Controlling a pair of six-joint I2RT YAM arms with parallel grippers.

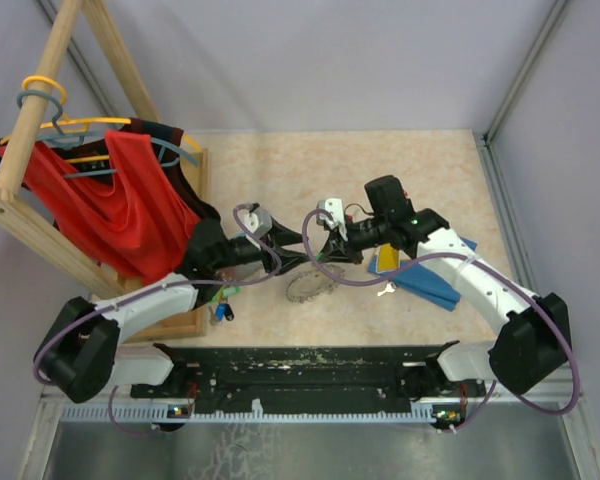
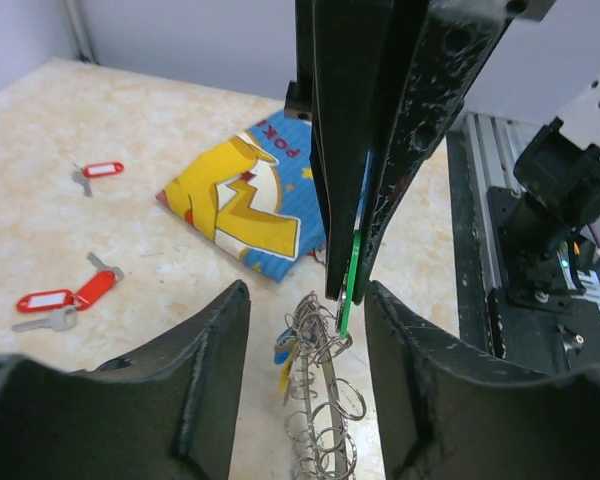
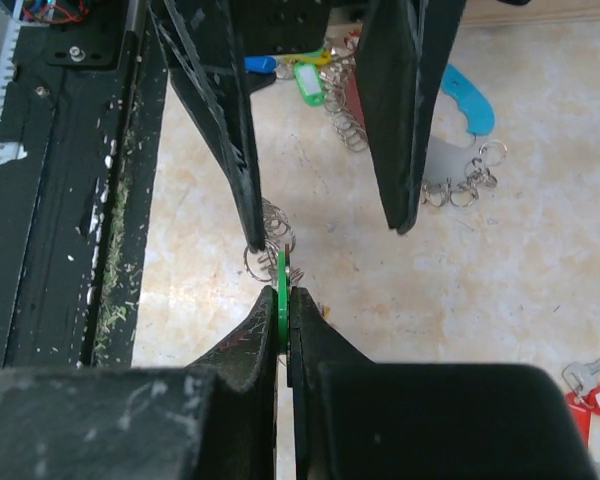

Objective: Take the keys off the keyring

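Observation:
My right gripper (image 1: 325,255) is shut on a thin green key tag, which points toward my left gripper and also shows in the left wrist view as a green strip (image 2: 351,270). My left gripper (image 1: 298,250) stands open close in front of it, its fingers on either side and apart from the tag. Beneath them on the table lies a pile of metal rings (image 2: 320,420). Whether a key hangs from the held tag cannot be told.
Loose keys with red tags (image 2: 70,300) lie on the tabletop (image 1: 280,170). A blue and yellow cloth (image 2: 250,200) is at the right. More tags and rings (image 3: 310,85) lie near the wooden rack (image 1: 20,150) with hangers at the left.

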